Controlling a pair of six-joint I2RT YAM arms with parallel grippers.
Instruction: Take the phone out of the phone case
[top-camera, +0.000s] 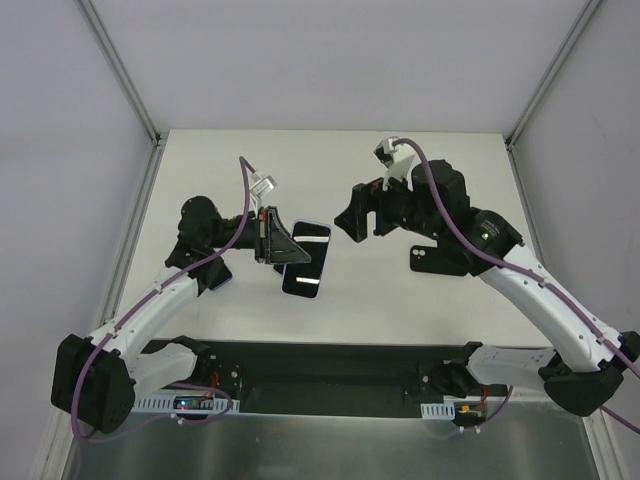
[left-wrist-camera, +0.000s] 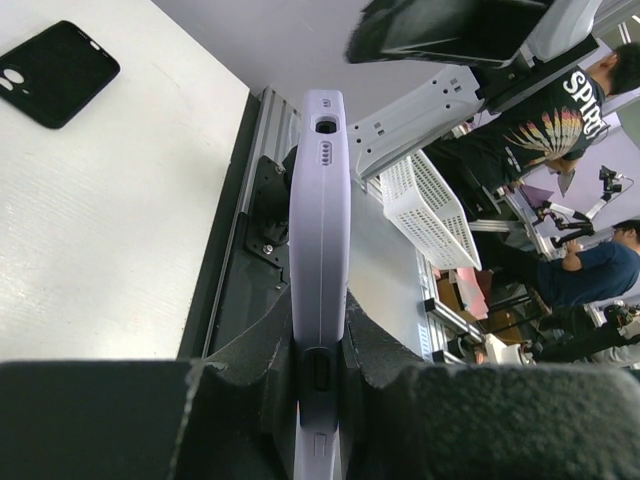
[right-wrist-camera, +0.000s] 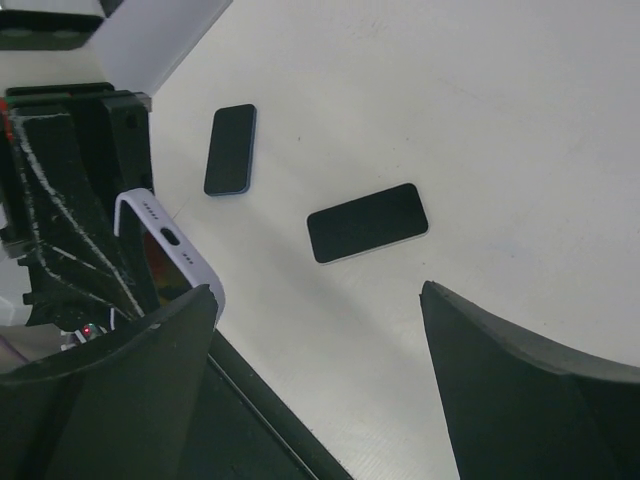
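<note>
The phone (top-camera: 308, 262) is held up off the table, its dark screen facing the top camera and its pale lavender case (left-wrist-camera: 320, 220) seen edge-on in the left wrist view. My left gripper is shut on the case and phone at the lower part of that edge. My right gripper (top-camera: 364, 228) stands to the right of the phone, apart from it. Its fingers (right-wrist-camera: 170, 350) are spread with nothing between them. In the right wrist view, the case's end with its port shows beside the left finger; the phone's lower part is hidden there.
A black phone case (top-camera: 438, 261) lies on the table at the right. Two dark phones lie flat in the right wrist view, one in the middle (right-wrist-camera: 367, 223) and one at the upper left (right-wrist-camera: 230, 150). Much of the white table is clear.
</note>
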